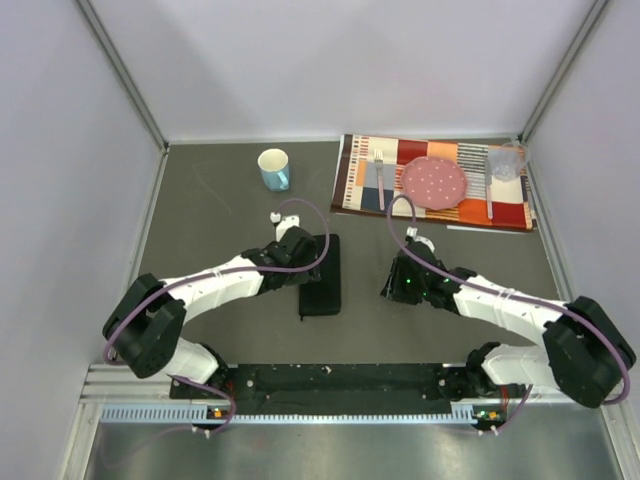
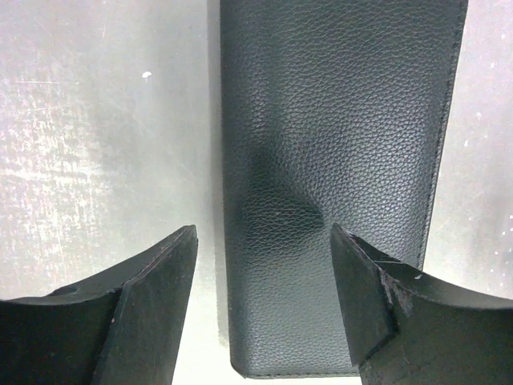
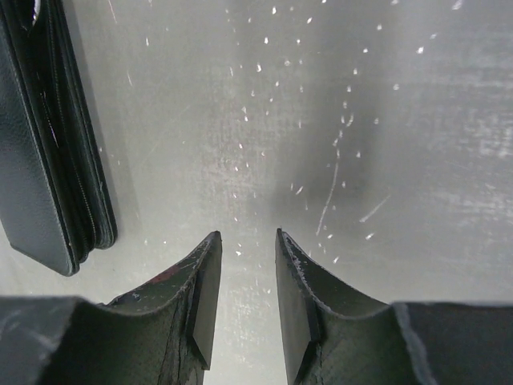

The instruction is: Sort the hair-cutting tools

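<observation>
A black leather case (image 1: 321, 290) with a zipped edge lies on the table, long side running front to back. In the right wrist view the case (image 3: 36, 184) shows two layers slightly parted along its side, with a bit of something shiny at the upper left corner. My left gripper is over the case's smooth, dented cover, its fingers apart and nothing visibly held between them. To the right of the case my right gripper hovers over bare table, fingers parted and empty. No cutting tools other than the table knife can be made out.
A light blue mug (image 1: 274, 170) stands at the back. On a patterned placemat (image 1: 345, 185) at the back right are a fork (image 1: 379, 175), a red plate (image 1: 434, 183), a knife (image 1: 489, 190) and a clear cup (image 1: 507, 161). Bare table lies between case and right arm.
</observation>
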